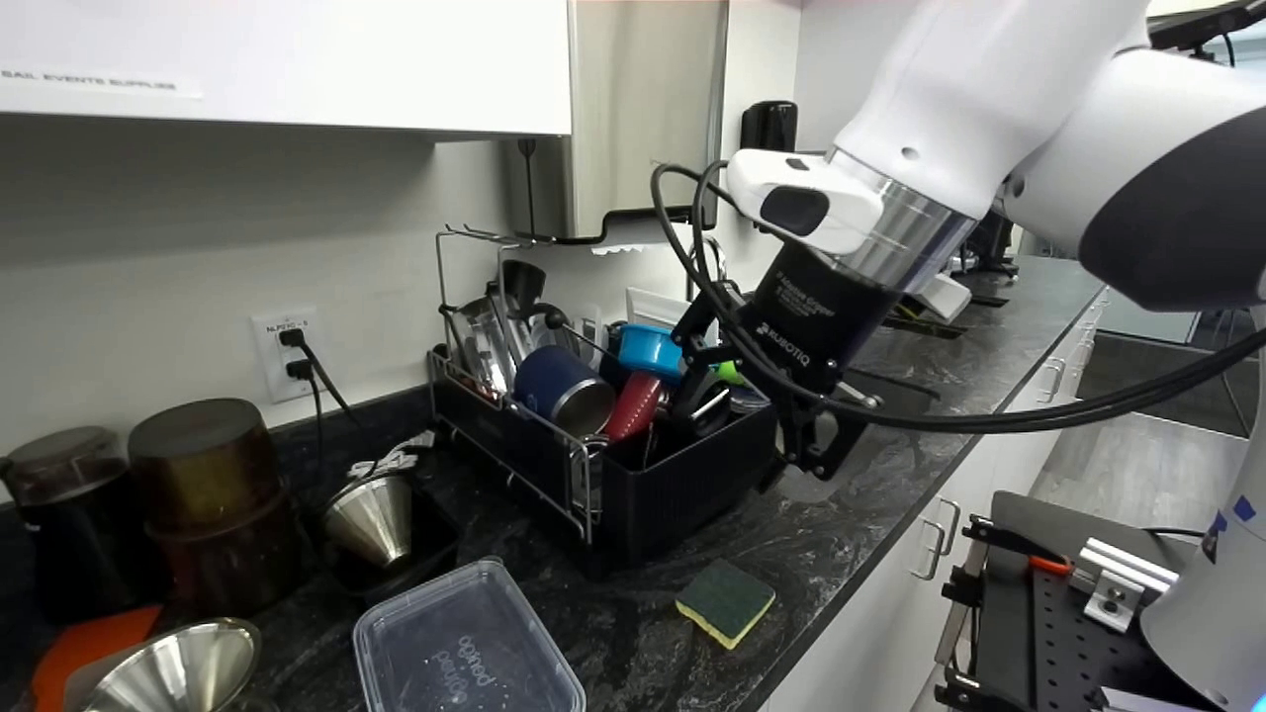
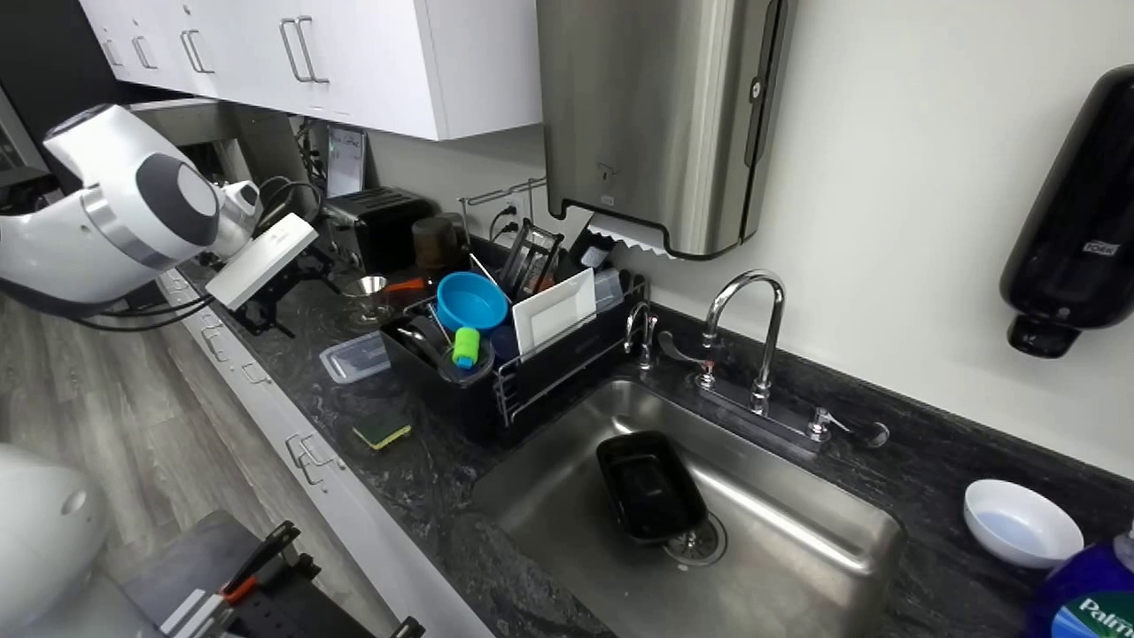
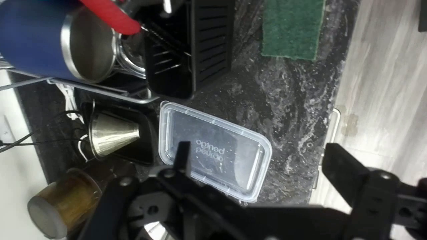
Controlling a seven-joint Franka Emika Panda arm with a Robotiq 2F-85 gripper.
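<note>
My gripper stands open, its two dark fingers wide apart with nothing held between them. In the wrist view a clear plastic lid or shallow container [image 3: 214,150] shows on the counter beyond and between the fingers. A green and yellow sponge [image 1: 725,601] rests flat near the counter's front edge. The black dish rack [image 1: 700,487] is full: a blue mug [image 1: 552,382], a red-handled item [image 1: 632,407] and a light-blue bowl [image 1: 650,349] are in it. In exterior view 1 the gripper overlaps the rack's near right end; whether they touch cannot be told.
A steel sink [image 2: 574,553] with a black tray [image 2: 650,486] inside lies past the rack. A metal funnel [image 1: 370,522], amber canister [image 1: 208,475] and another funnel [image 1: 178,667] crowd the wall side. Dark counter around the sponge is bare.
</note>
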